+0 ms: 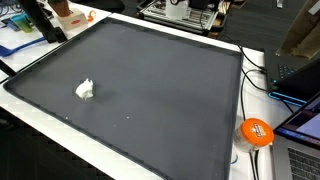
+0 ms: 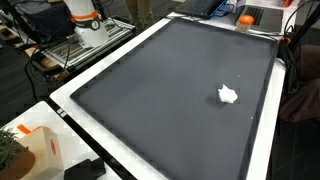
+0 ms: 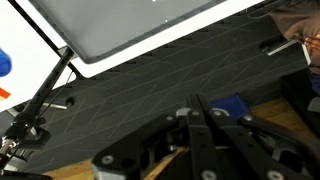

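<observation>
A small crumpled white thing (image 1: pixel 85 89), perhaps paper or cloth, lies on the dark grey mat (image 1: pixel 150 70) towards its left side in exterior view 1. Exterior view 2 shows the same white thing (image 2: pixel 228 96) on the right part of the mat. At the bottom of the wrist view my gripper is shut, and nothing shows between its fingers. It points at dark floor beyond the table's edge, away from the mat. Neither exterior view shows the gripper.
An orange-lidded container (image 1: pixel 254 133) stands on the white table by a laptop (image 1: pixel 293 80). A plant pot (image 2: pixel 14 158) sits at a table corner. The white arm base (image 2: pixel 90 28) is beyond the mat's edge. Most of the mat is bare.
</observation>
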